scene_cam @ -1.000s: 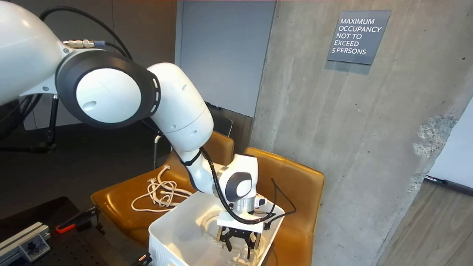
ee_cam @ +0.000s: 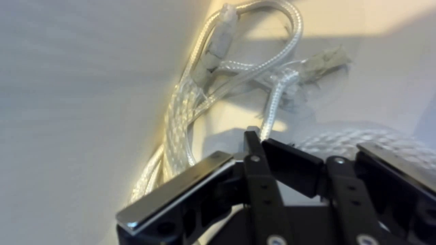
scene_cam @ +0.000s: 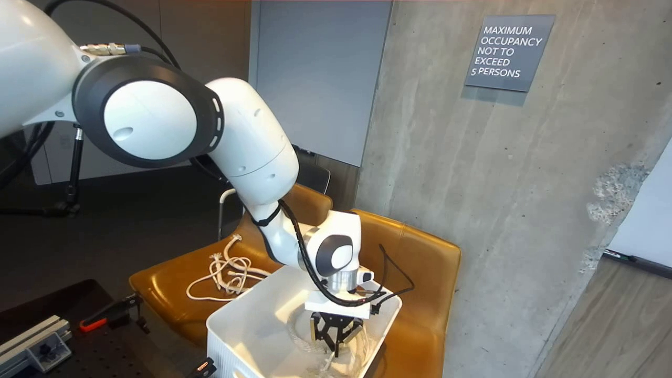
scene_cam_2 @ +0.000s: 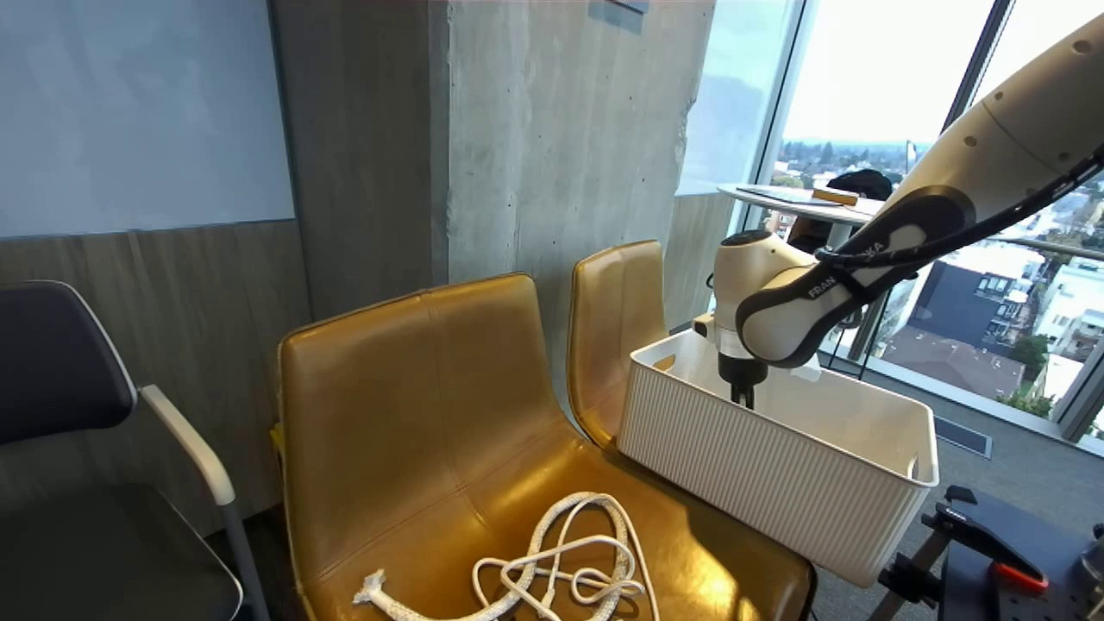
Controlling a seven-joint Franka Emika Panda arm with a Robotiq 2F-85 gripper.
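Observation:
Inside the white bin [scene_cam: 236, 349], my gripper is shut on a thin white cord [ee_cam: 274, 104], which rises from between the fingertips in the wrist view. The cord runs to a frayed, taped end [ee_cam: 325, 63] on the bin floor. A thicker braided rope [ee_cam: 177, 126] and a loop of cord [ee_cam: 300, 24] lie against the bin wall at the left. More braided rope [ee_cam: 368, 141] passes behind the fingers on the right. Exterior view 2 shows the gripper [scene_cam_2: 743, 398] dipping below the bin's rim, its tips hidden.
Another bundle of white rope [scene_cam_2: 559, 559] lies on a tan chair [scene_cam_2: 414, 383] beside the bin. The bin's ribbed walls [scene_cam_2: 724, 466] stand close around the gripper. A dark table [scene_cam: 94, 359] with a clamp [scene_cam: 110, 315] is at the near left.
The fingers, apart a second ago, have come together. My arm's wrist has risen and shifted slightly left in exterior view 1, and the bin has moved slightly left too.

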